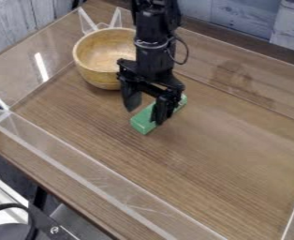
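My black gripper point(146, 97) hangs in the upper middle of the camera view, open, with its fingers spread over and around a green object point(147, 121) on the wooden table point(187, 178). The green object is elongated and lies diagonally, partly hidden by the gripper.
A tan bowl point(99, 52) sits at the upper left, beside the arm. Cables and a dark fitting lie at the lower left edge. The right and front of the table are clear.
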